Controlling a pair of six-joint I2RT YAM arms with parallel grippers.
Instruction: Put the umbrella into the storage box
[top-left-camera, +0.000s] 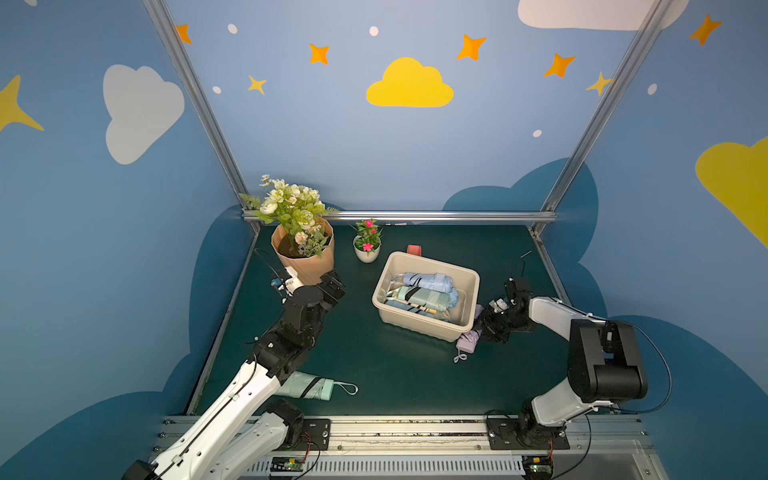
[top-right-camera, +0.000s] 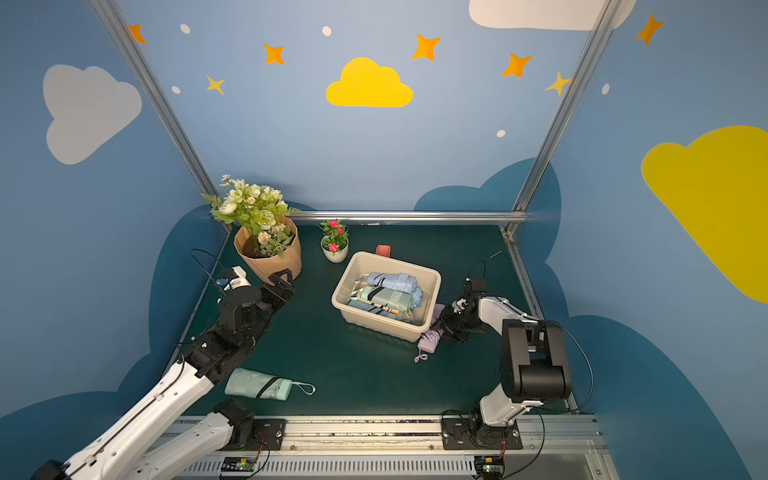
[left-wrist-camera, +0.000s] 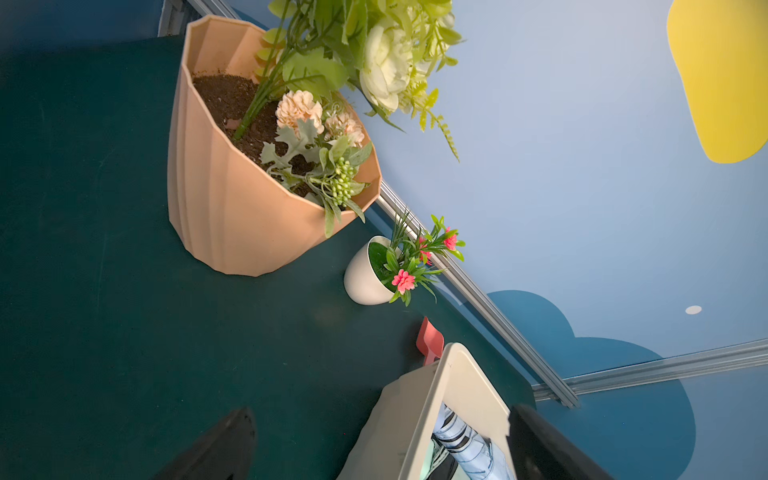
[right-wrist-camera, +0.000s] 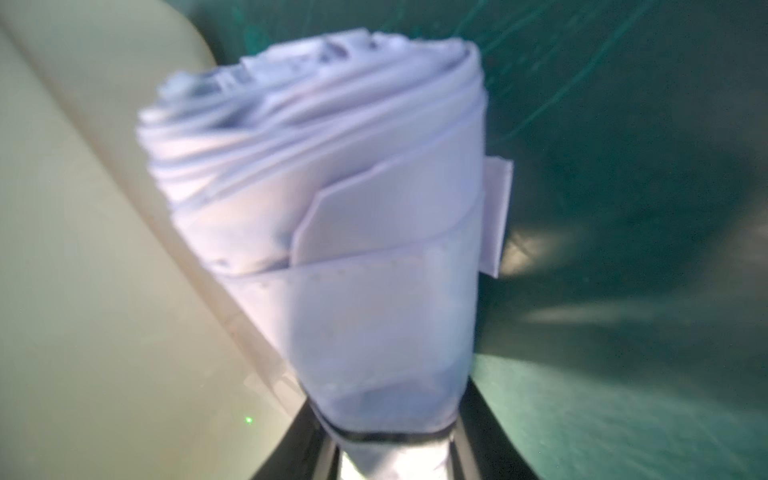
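A folded lilac umbrella (right-wrist-camera: 376, 312) lies on the table against the right side of the beige storage box (top-left-camera: 416, 321); its strap end (top-left-camera: 468, 342) points toward the front. My right gripper has one finger on each side of this umbrella, close to its fabric; whether they grip it firmly cannot be told. Inside the box rest a blue umbrella (top-left-camera: 432, 281), a pale green one (top-left-camera: 424, 298) and a darker blue one. Another pale green umbrella (top-right-camera: 257, 384) lies at the front left. My left gripper hangs open and empty in front of the big flowerpot.
A large peach pot (left-wrist-camera: 248, 192) of white flowers stands at the back left, with a small white pot (left-wrist-camera: 364, 276) beside it. Behind the box is a red object (top-left-camera: 413, 250). Free table lies in front of the box.
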